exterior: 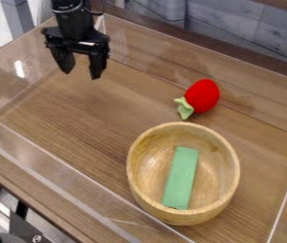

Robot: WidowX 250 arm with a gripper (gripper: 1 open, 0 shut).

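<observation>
My black gripper [79,59] hangs at the top left over the wooden floor, two dark fingers apart and pointing down, with nothing seen between them. A red strawberry-like object [202,96] with a green top lies right of centre. A round wooden bowl [154,178] at the lower right holds a green bar [181,177].
The wooden surface [70,123] is clear in the middle and left. Clear plastic walls border it along the back. Some dark cables show at the lower left edge.
</observation>
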